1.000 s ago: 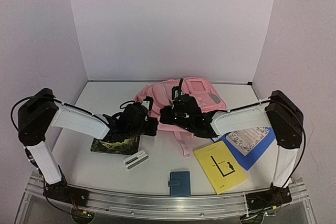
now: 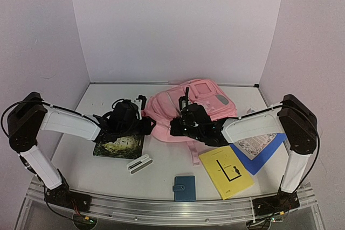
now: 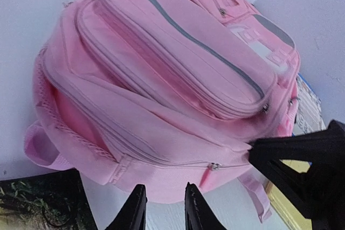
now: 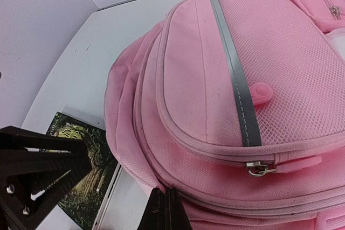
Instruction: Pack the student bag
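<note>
The pink student bag (image 2: pixel 202 96) lies on its back across the rear of the table, its front pocket and zippers facing up. At its near edge, my right gripper is shut, with its fingertips pressed against the pink fabric beside a zipper seam; the fabric rises to those tips in the left wrist view. My left gripper stands open over the bag's near left edge, nothing between its fingers. Apart from the bag lie a dark picture book (image 2: pixel 121 146), a white pen case (image 2: pixel 140 164), a blue notebook (image 2: pixel 185 188) and a yellow book (image 2: pixel 226 172).
A blue folder (image 2: pixel 269 154) with a printed sheet lies at the right, partly under the yellow book. A pink strap (image 2: pixel 194 153) hangs off the bag's near side. My left arm partly covers the dark book. Bare table shows at the front left.
The bag has slid a little toward the right and front along with my right gripper. My left gripper drew back to the left.
</note>
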